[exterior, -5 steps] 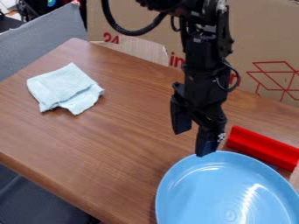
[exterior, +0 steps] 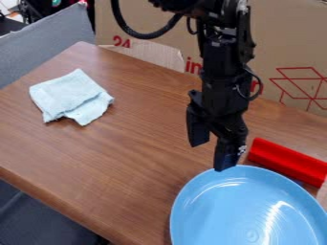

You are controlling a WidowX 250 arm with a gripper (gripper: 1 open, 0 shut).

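My black gripper (exterior: 213,144) hangs low over the wooden table at the right of centre, fingers pointing down and apart, with nothing seen between them. Its near fingertip is just above the back rim of a light blue plate (exterior: 248,215), which fills the bottom right. A red cylinder (exterior: 286,162) lies behind the plate, to the right of my fingers. A folded pale cloth (exterior: 71,96) rests on the left part of the table.
A cardboard box (exterior: 289,67) stands along the back. The table (exterior: 115,163) is bare between the cloth and the plate. A grey padded edge (exterior: 38,57) borders the far left.
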